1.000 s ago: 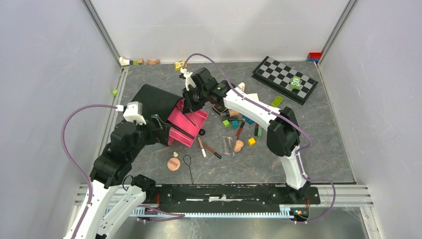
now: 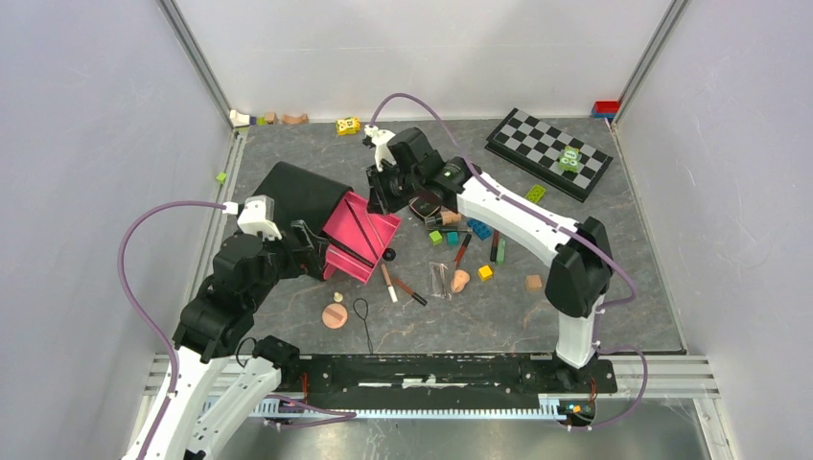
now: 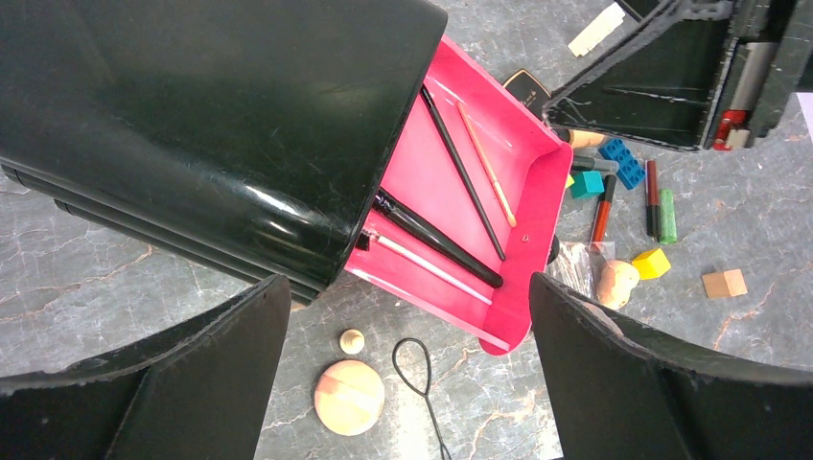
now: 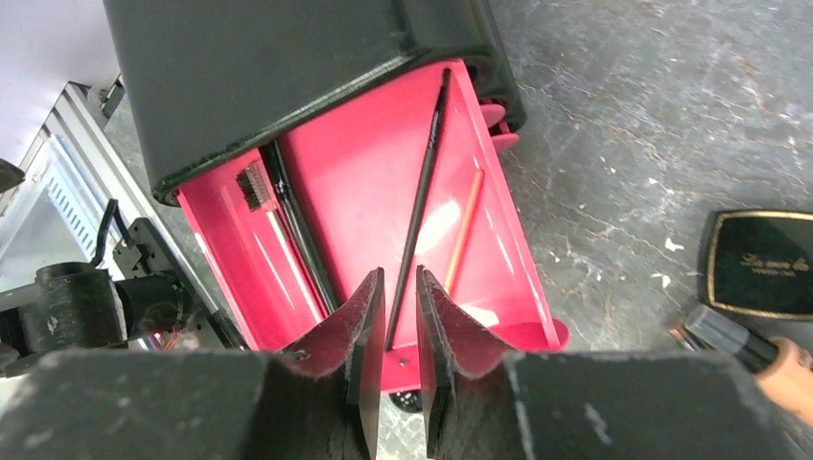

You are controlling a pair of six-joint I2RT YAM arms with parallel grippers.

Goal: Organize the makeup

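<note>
A black makeup case (image 3: 211, 125) lies on the left, its pink drawer (image 4: 345, 192) pulled out, holding a thick black pen (image 3: 436, 240), a thin black pencil (image 4: 422, 182), an orange stick (image 4: 465, 225) and a brush with a white handle (image 3: 431, 268). My right gripper is over the drawer's right part, its fingers a narrow gap apart, nothing seen between them. My left gripper stands open at the case's near left side, with nothing between its fingers. A beige round puff (image 3: 349, 397) and a thin black loop of cord lie in front of the case.
Pencils, colored blocks and a plastic bag (image 2: 440, 279) are scattered right of the drawer. A black compact (image 4: 762, 264) sits behind them. A checkerboard (image 2: 548, 153) is at the back right. The front right of the table is mostly clear.
My right arm has shifted toward the right in the top view, drawing its gripper back from the drawer's back part. The left arm and objects appear unchanged.
</note>
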